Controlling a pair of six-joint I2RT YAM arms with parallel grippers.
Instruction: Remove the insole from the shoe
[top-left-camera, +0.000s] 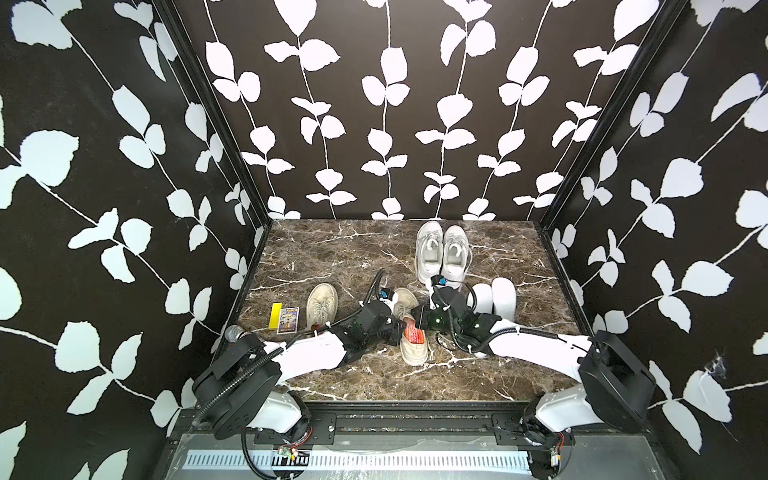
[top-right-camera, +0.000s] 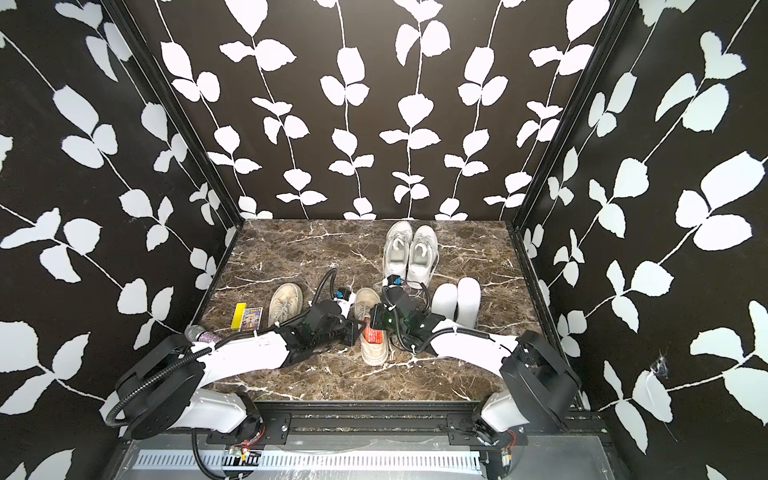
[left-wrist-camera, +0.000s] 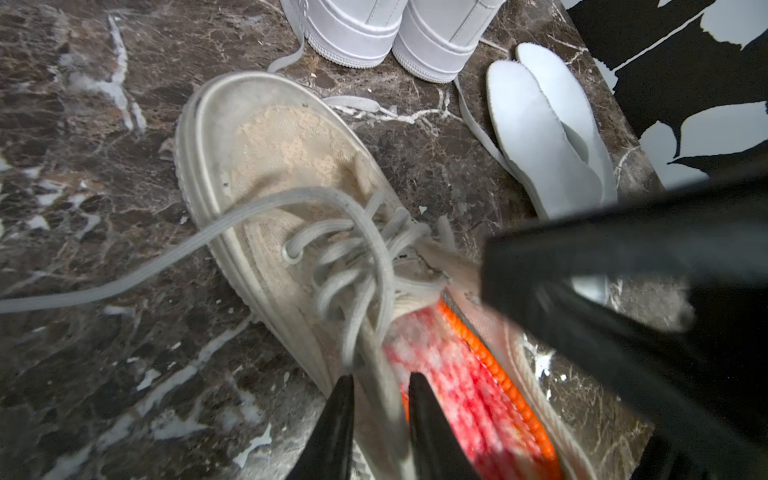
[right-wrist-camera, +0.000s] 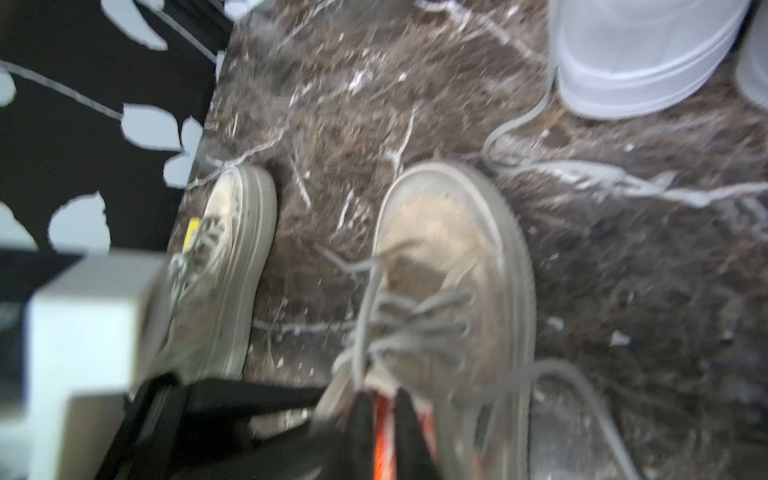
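A worn beige sneaker (left-wrist-camera: 264, 144) lies at front centre, its red-and-orange insole (left-wrist-camera: 472, 400) visible inside the opening. The insole also shows in the top left view (top-left-camera: 413, 336). My left gripper is open at the opening, its fingertips either side of the sneaker's near side wall; the top left view shows it at the left edge of the sneaker. My right gripper sits over the opening from the right, its blurred fingers a little apart with orange showing between them; whether it grips anything is unclear.
A white sneaker pair (top-left-camera: 429, 248) stands at the back. Two white insoles (top-left-camera: 504, 297) lie at right. Another beige sneaker (top-left-camera: 321, 302) and cards (top-left-camera: 288, 318) lie at left. The back-left table (top-left-camera: 312, 248) is clear.
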